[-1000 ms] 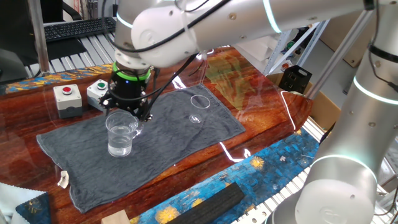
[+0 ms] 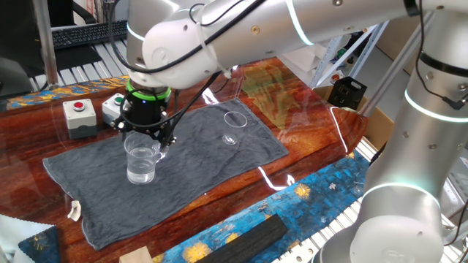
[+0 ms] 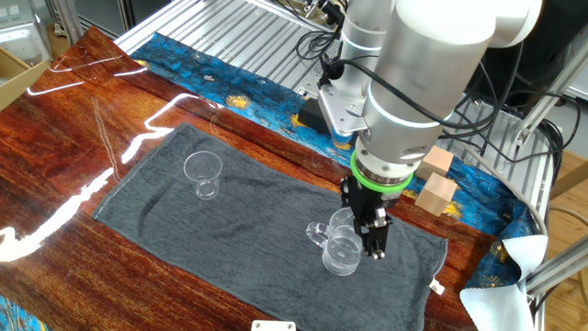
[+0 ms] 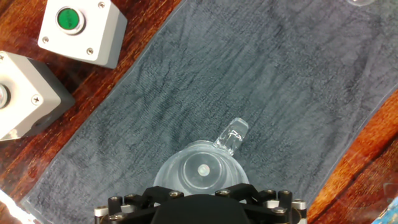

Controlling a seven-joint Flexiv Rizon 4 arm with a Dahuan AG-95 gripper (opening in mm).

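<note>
A clear glass mug (image 2: 141, 166) stands upright on the grey towel (image 2: 197, 161); its handle (image 4: 233, 135) points away from the gripper in the wrist view. My gripper (image 2: 148, 134) is at the height of the mug's rim, its black fingers spread apart. In exterior view 2 the gripper (image 3: 366, 222) overlaps the rim's right side, and whether it touches the glass cannot be told. The wrist view has the gripper at the bottom edge, covering the mug's near side. A second clear glass (image 3: 204, 173), with a wide bowl, stands at the towel's other end.
Two grey button boxes, one with a red button (image 2: 79, 107) and one with a green button (image 4: 69, 20), stand beside the towel. Wooden blocks (image 3: 435, 194) lie by the blue patterned cloth (image 3: 239, 92). The towel between the two glasses is clear.
My gripper has come down a little and shifted slightly left in exterior view 1, closer around the mug's rim. The mug and the other glass have stayed in place.
</note>
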